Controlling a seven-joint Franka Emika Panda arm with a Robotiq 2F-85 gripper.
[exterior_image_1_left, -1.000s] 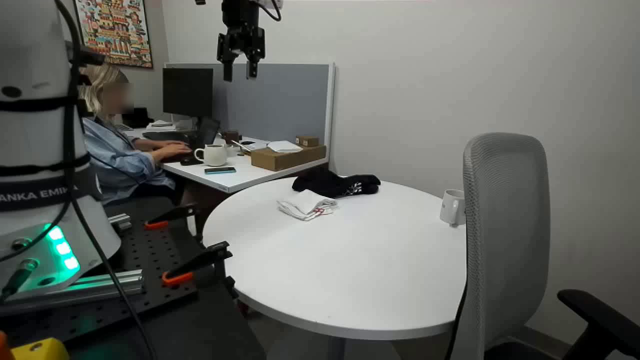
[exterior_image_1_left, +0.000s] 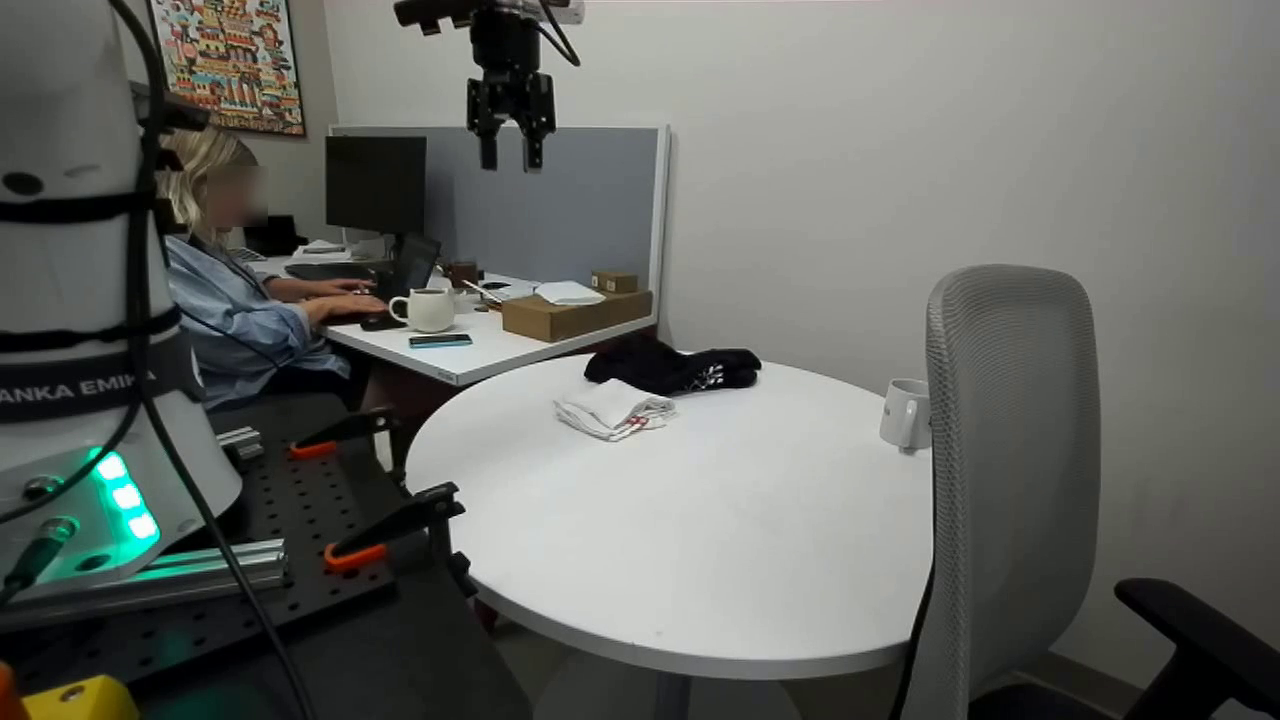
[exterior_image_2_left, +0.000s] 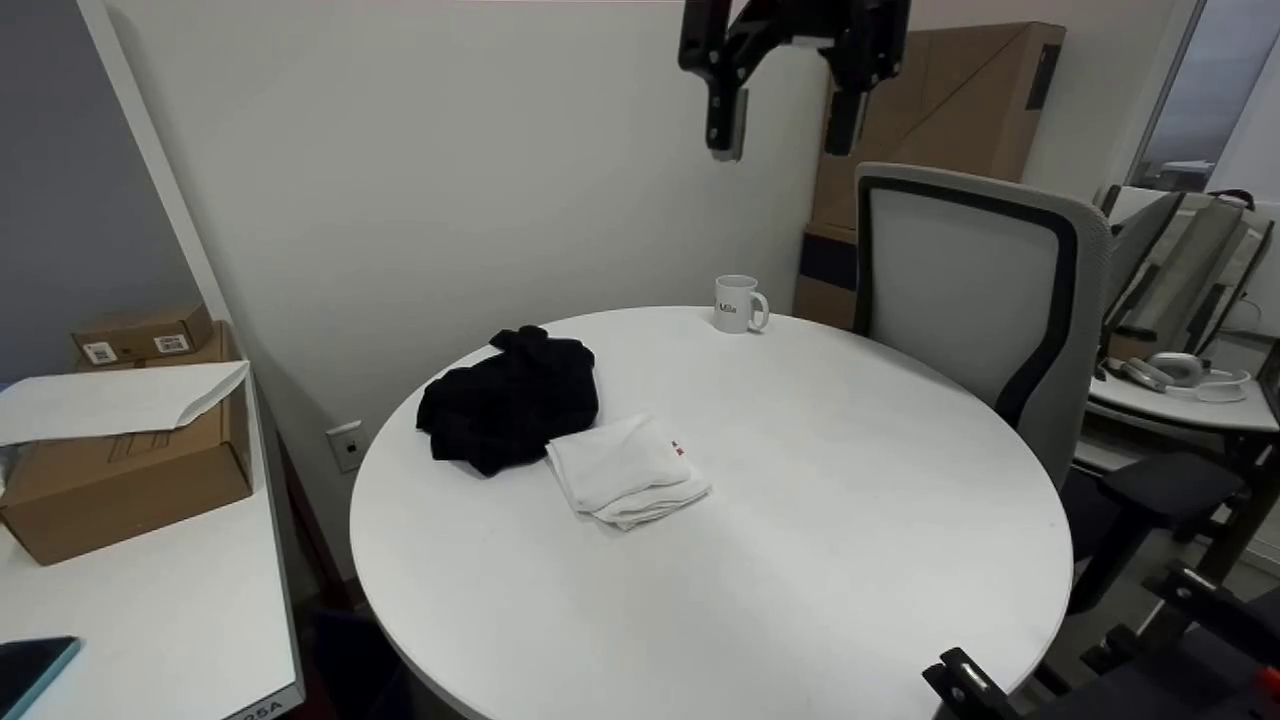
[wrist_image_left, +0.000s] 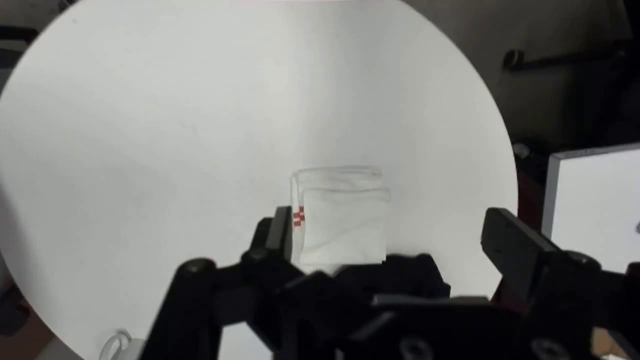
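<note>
A folded white cloth (exterior_image_2_left: 624, 468) with small red marks lies flat on the round white table (exterior_image_2_left: 828, 516). Beside it, toward the wall, is a crumpled black cloth (exterior_image_2_left: 510, 402) with white print visible in the first exterior view. My gripper (exterior_image_1_left: 510, 150) hangs high above the table, fingers spread, nothing between them. From the wrist, the white cloth (wrist_image_left: 345, 225) shows beyond the open gripper, nearer the left finger; the black cloth (wrist_image_left: 396, 273) is partly hidden behind the gripper body.
A white mug (exterior_image_2_left: 734, 305) stands near the table's far edge. A grey mesh chair (exterior_image_1_left: 1020, 444) is close against the table. The adjoining desk holds a cardboard box (exterior_image_1_left: 576, 314), a mug and a phone, with a person seated there. Much of the tabletop is bare.
In the first exterior view my gripper has shifted a little to the right and slightly down, still open. Both cloths and the mug lie where they were.
</note>
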